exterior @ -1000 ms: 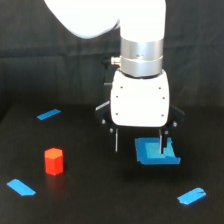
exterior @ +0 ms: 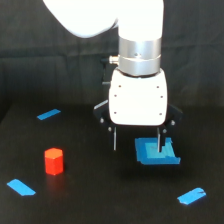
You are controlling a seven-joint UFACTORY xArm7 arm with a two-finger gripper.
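A small red block (exterior: 54, 161) with a hexagonal outline stands on the dark table at the left. My gripper (exterior: 136, 145) points down at the centre right of the view, its two thin fingers spread wide with nothing visible between them. Beyond its right finger, and partly covered by it, is a blue square piece (exterior: 150, 157); whether it is a flat patch or a shallow tray is hard to tell. The red block lies well to the left of the gripper, apart from it.
Blue strips lie on the table at the back left (exterior: 49, 114), front left (exterior: 21, 187) and front right (exterior: 191, 196). A dark curtain (exterior: 40, 70) hangs behind. Bare table separates the red block from the gripper.
The arm and gripper have shifted very slightly to the left. The red block and the blue pieces are where they were.
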